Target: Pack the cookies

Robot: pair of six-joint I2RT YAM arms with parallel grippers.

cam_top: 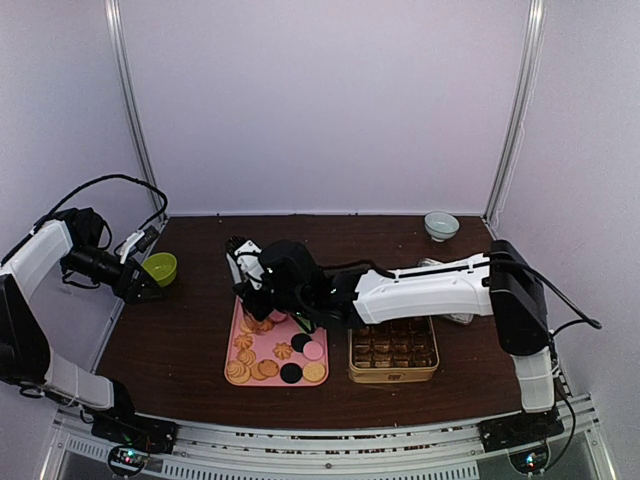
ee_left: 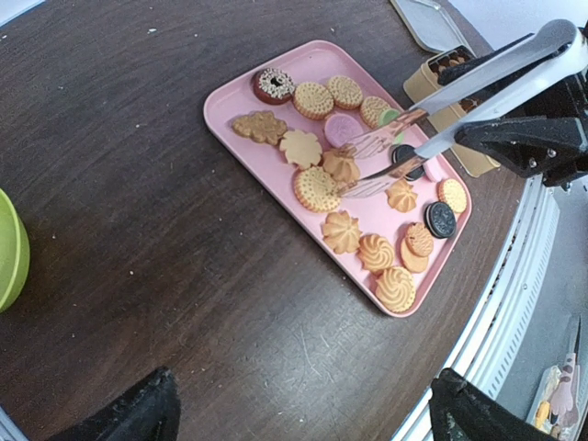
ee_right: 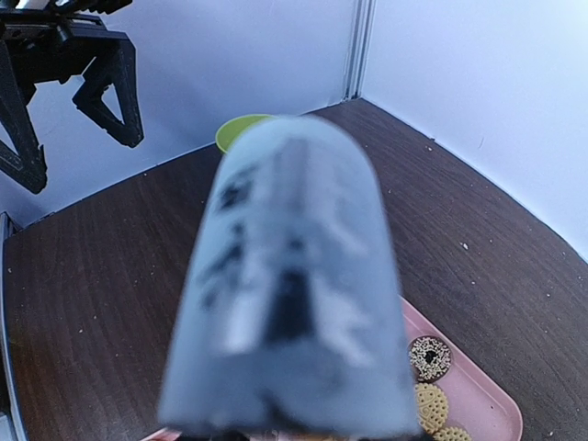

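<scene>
A pink tray (ee_left: 266,179) of assorted cookies lies on the table. My right gripper grips metal tongs (ee_left: 507,84), which run down to the tray's middle. In the left wrist view, the parted tong tips come down at a swirled cookie (ee_left: 342,168), near a round ridged cookie (ee_left: 316,189); whether they touch it I cannot tell. The tongs fill much of the right wrist view and hide their tips there. To the tray's right stands a tan box (cam_top: 392,375) with small brown compartments. My left gripper (cam_top: 143,285) is open and empty by the green bowl.
The green bowl (cam_top: 160,267) sits at the left edge. A pale bowl (cam_top: 441,226) stands at the back right. A clear lid (ee_left: 430,23) lies behind the box, partly under the right arm. Bare table lies left of the tray.
</scene>
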